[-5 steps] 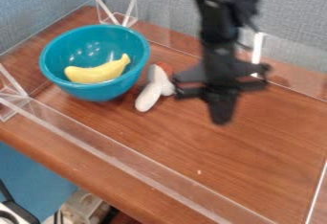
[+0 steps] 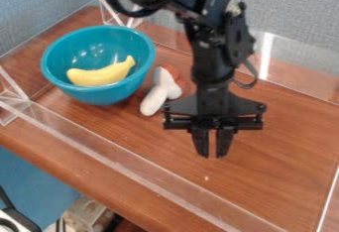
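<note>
My black gripper (image 2: 212,145) points down over the wooden table (image 2: 199,186), right of centre, shut with nothing visible between its fingers. A teal bowl (image 2: 69,44) sits at the upper left with a yellow banana (image 2: 101,75) in it. Between bowl and gripper lies a white, long object (image 2: 157,96), with a red item behind it, partly hidden by the white object.
Clear plastic strips (image 2: 119,163) run along the table's edges. Grey padded walls (image 2: 291,18) stand behind. The front and right of the table are bare. A power strip (image 2: 85,214) lies below the left edge.
The arm has moved down and slightly left from its higher, further right position. The bowl, banana and white object have stayed in place.
</note>
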